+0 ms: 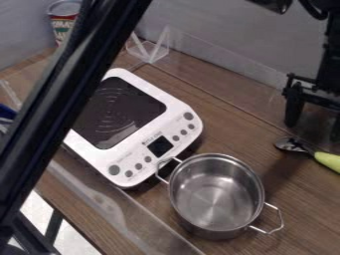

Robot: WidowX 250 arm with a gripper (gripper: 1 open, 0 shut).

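Observation:
My black gripper is at the right edge, above the wooden counter and partly out of frame; whether it is open or shut is hard to make out. Below it lies a utensil with a yellow-green handle and a metal head. A steel pot with two handles stands at the front, beside a white induction cooker with a dark top, whose left part is hidden by a black post.
A can stands at the back left, near a clear plastic stand. Bare counter lies between the cooker and my gripper. A black post crosses the left foreground.

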